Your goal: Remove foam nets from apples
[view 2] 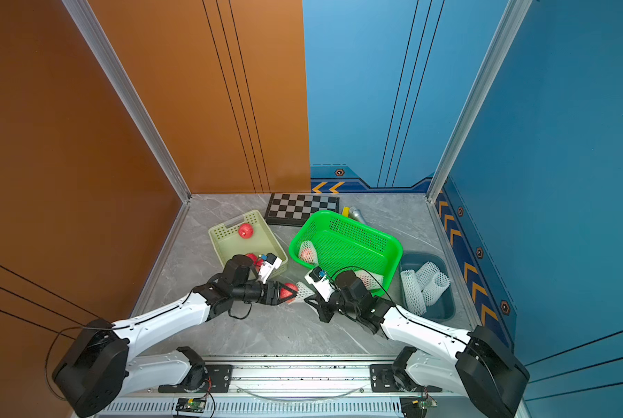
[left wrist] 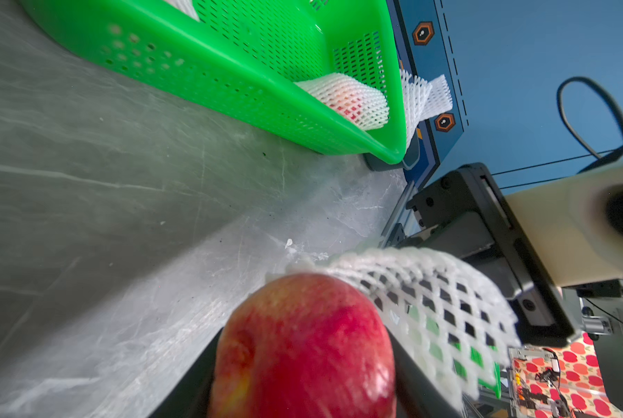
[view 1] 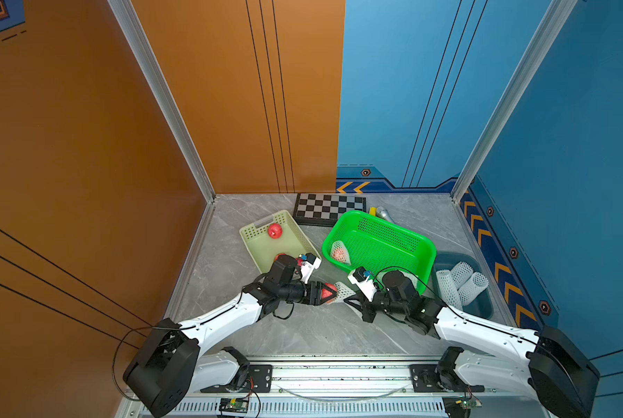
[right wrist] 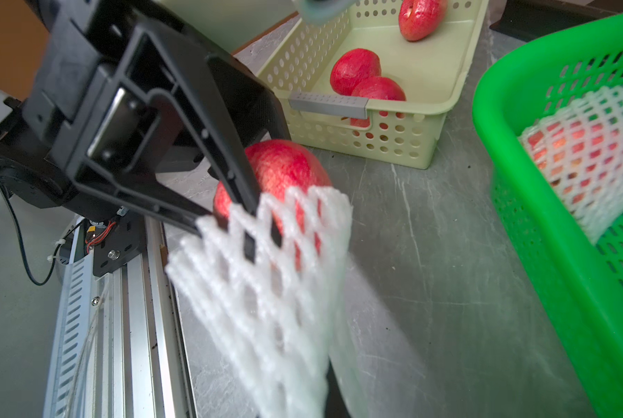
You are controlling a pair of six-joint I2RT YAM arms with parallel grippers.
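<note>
A red apple [left wrist: 301, 348] sits between the fingers of my left gripper [view 1: 325, 293], with a white foam net [right wrist: 269, 299] alongside it toward my right gripper [view 1: 359, 306]. In the left wrist view the apple's top is bare and the net lies to its right. The right gripper is shut on the net, its tips largely hidden behind the mesh in the right wrist view. More red apples [right wrist: 355, 68] lie in the pale basket [right wrist: 451, 90]. Netted apples [left wrist: 343, 97] are in the green basket [view 2: 346, 233].
A grey-blue bin [view 1: 485, 306] at the right holds several empty nets. A checkered board [view 1: 329, 205] lies at the back. Bare table [view 1: 221, 271] is clear at the left and front.
</note>
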